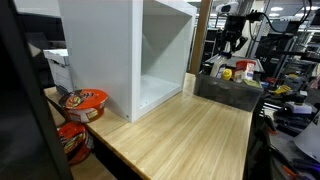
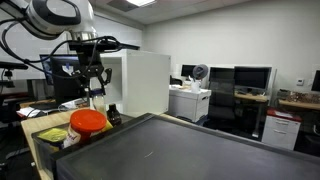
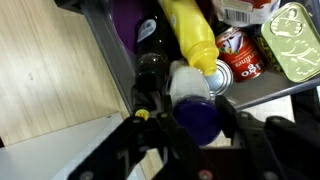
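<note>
A white bottle with a purple cap [image 3: 197,119] is between the fingers of my gripper, which is shut on it near the cap. In the second exterior view the pale bottle [image 2: 98,101] hangs upright beneath the gripper [image 2: 97,84], over the bin's contents. From the first exterior view, my gripper [image 1: 234,45] is above the grey bin [image 1: 225,93] at the far end of the table. How far the bottle's lower end sits inside the bin cannot be told.
Inside the bin are a yellow bottle [image 3: 190,30], dark bottles [image 3: 152,60], a red can [image 3: 238,48] and an oval tin [image 3: 293,45]. A white open cabinet [image 1: 165,55] stands on the table. The wooden tabletop [image 1: 185,135] is clear in front. Red bowls [image 1: 83,102] lie at the left.
</note>
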